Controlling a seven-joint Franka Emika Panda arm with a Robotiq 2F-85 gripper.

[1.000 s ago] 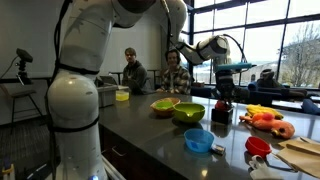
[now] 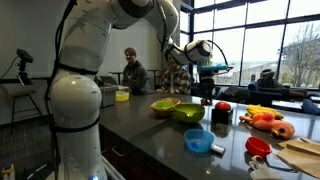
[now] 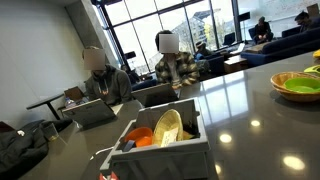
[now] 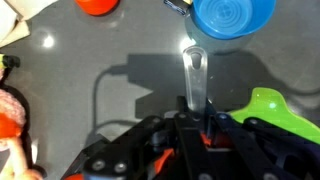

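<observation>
In the wrist view my gripper is shut on a pale, elongated handle-like object (image 4: 196, 75) that sticks out over the dark table. What its other end looks like is hidden behind the fingers. From outside, my gripper (image 2: 207, 95) hangs just left of a black container (image 2: 221, 117) with something red (image 2: 223, 106) at its top. A small red patch also shows under the gripper; what it belongs to is too small to tell. The green bowl (image 2: 188, 112) lies close by on the left.
Toward the front stand a blue bowl (image 2: 198, 143) and a red bowl (image 2: 258, 147). Orange toy-like items (image 2: 273, 124) and a folded paper bag (image 2: 300, 155) occupy the right. A basket-like bowl (image 2: 164, 105) is farther left. Two people sit behind the table, near a grey bin (image 3: 160, 158).
My gripper has shifted left, from over the black container to beside it, toward the green bowl. The container and bowls look unmoved.
</observation>
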